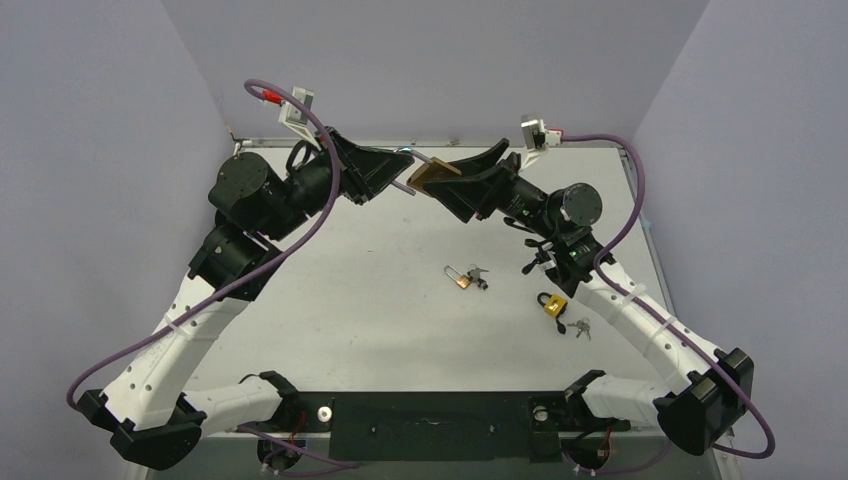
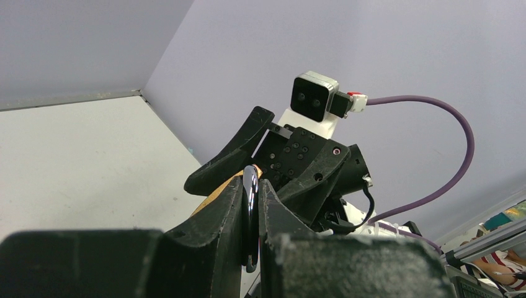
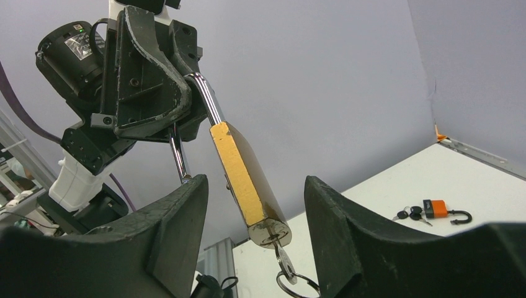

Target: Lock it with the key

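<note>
A brass padlock point(image 3: 239, 174) hangs tilted in the air, with my left gripper shut on its steel shackle point(image 3: 205, 96). One leg of the shackle enters the body; the other leg's end point(image 3: 185, 175) is free beside it. A key point(image 3: 283, 261) sits in the keyway at the bottom of the body, its ring point(image 3: 298, 284) hanging below. My right gripper is part open, one finger on either side of the lock's lower end and key. A gap shows between its fingers and the brass in the right wrist view.
On the white table point(image 1: 350, 300) lie a small brass padlock point(image 1: 461, 280) with keys point(image 1: 478, 273) and a yellow padlock point(image 1: 553, 305) with keys point(image 1: 581, 327). The table's left half is bare.
</note>
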